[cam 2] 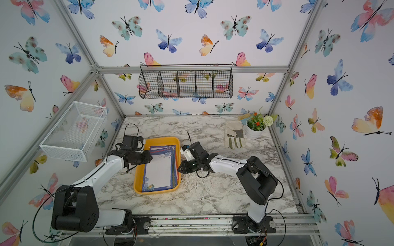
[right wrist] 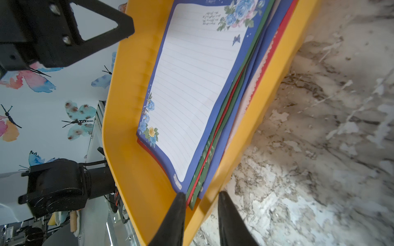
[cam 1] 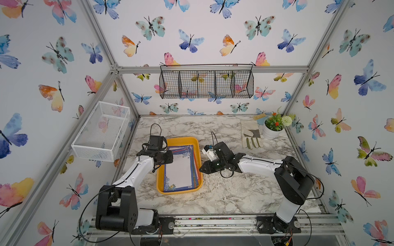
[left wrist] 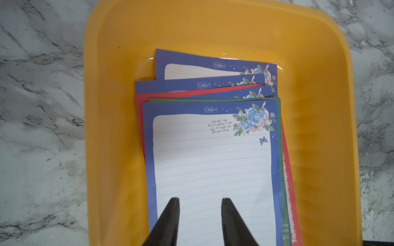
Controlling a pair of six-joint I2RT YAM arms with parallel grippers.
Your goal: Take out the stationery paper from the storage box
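A yellow plastic storage box (cam 1: 159,184) on the marble table holds a stack of stationery paper (cam 1: 176,174), sheets with blue, red and green borders (left wrist: 211,164). My left gripper hangs over the paper with its fingers parted and only paper seen below between the fingers. My right gripper is at the box's right-hand wall, fingers apart, with the rim (right wrist: 256,102) showing between and behind them; whether they touch it I cannot tell.
A potted plant (cam 1: 271,131) and flat grey items (cam 1: 250,135) lie at the back right. A white mesh basket (cam 1: 100,129) is on the left wall, a black wire rack (cam 1: 206,84) on the back wall. The back middle of the table is clear.
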